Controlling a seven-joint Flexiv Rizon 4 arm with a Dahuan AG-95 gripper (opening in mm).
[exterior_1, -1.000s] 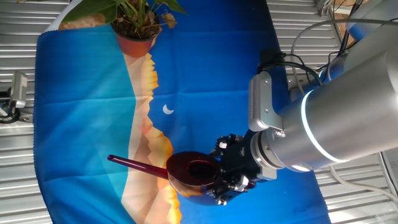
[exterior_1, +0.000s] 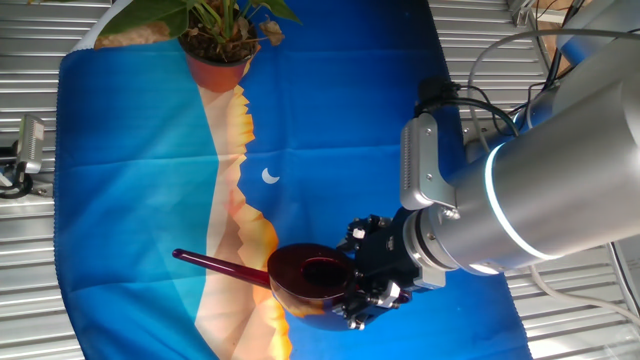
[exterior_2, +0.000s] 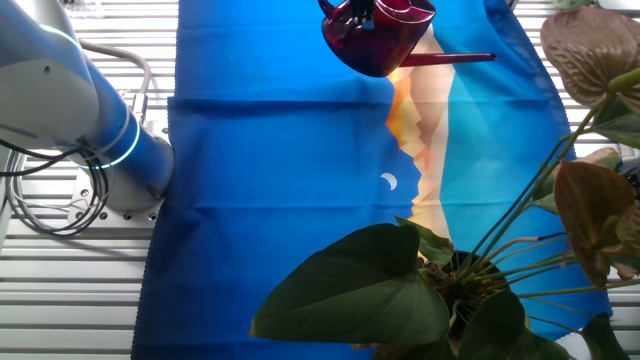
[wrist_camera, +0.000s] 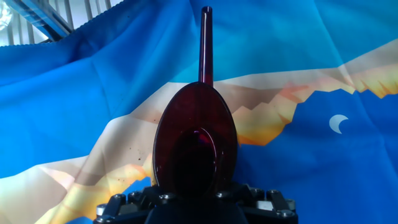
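Note:
A dark red, glossy watering can (exterior_1: 300, 285) is at the near part of the cloth in exterior view 1, its long spout (exterior_1: 215, 264) pointing left. My gripper (exterior_1: 352, 278) is right up against the can's rear side, opposite the spout. From the wrist, the can's oval top (wrist_camera: 196, 118) fills the middle and hides my fingertips. Only the finger linkages show, to either side of it. Exterior view 2 cuts off the top of the scene, leaving the can's body (exterior_2: 375, 45) visible. How my fingers stand around the handle is hidden, as is whether the can touches the cloth.
A potted plant (exterior_1: 218, 72) stands at the far end of the cloth, its broad leaves (exterior_2: 360, 290) large in exterior view 2. The blue patterned cloth (exterior_1: 340, 150) is bare between plant and can. A small camera (exterior_1: 30, 145) sits beyond the left edge.

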